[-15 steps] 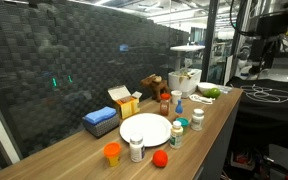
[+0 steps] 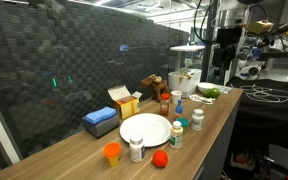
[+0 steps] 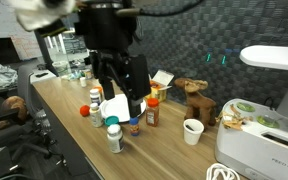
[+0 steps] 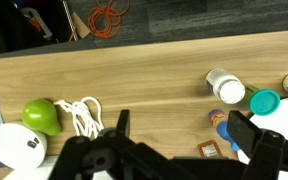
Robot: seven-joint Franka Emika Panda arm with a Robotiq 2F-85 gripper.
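High over the table my gripper stands open, nothing between its fingers. Bare wood lies below it in the wrist view. To its right there are a white-capped jar [image 4: 224,86], a teal round item [image 4: 264,102], a small blue bottle [image 4: 220,119] and a spice jar [image 4: 210,150]. A green fruit-like object [image 4: 41,116] lies to the left. In exterior view 1 a white plate [image 2: 146,130] rests mid-table, with a red ball-shaped item [image 2: 160,159], an orange cup [image 2: 112,153] and a white bottle [image 2: 136,149] near it.
A yellow box [image 2: 125,103], a dark blue basket [image 2: 101,121] and a brown moose toy [image 3: 197,100] stand along the back. A white cup [image 3: 192,130] is close to the toy. The white cable [image 4: 82,116] is loose on the wood. Open wood lies between cable and jar.
In exterior view 1 the arm and gripper have moved left, from the right edge to over the table's far end. Nothing on the table has visibly moved.
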